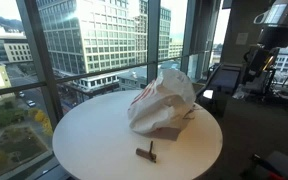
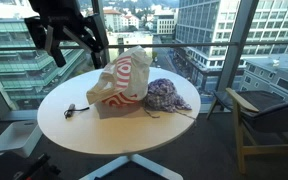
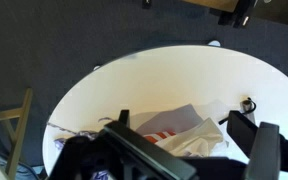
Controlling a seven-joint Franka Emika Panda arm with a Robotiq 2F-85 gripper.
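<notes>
A white plastic bag with red markings [image 2: 126, 80] stands crumpled on the round white table [image 2: 59, 127]; it is also the bulky white bag [image 1: 162, 103] in exterior view 1. Against it lies a purple, mottled cloth-like bundle [image 2: 162, 95], seen only in part in the wrist view. Near the table's edge rests a small dark item [image 1: 145, 153], too small to identify; the wrist view shows the same dark item [image 3: 248, 105]. My gripper [image 2: 75, 52] hangs above the table, fingers spread open, nothing visible between them. Below the gripper in the wrist view, the bag is partly hidden.
A wooden-armed chair [image 2: 246, 125] stands beside the table. Tall windows [image 1: 94, 50] enclose the far side. On the floor sits a white bin [image 2: 19, 138]. Much of the tabletop around the bag is bare.
</notes>
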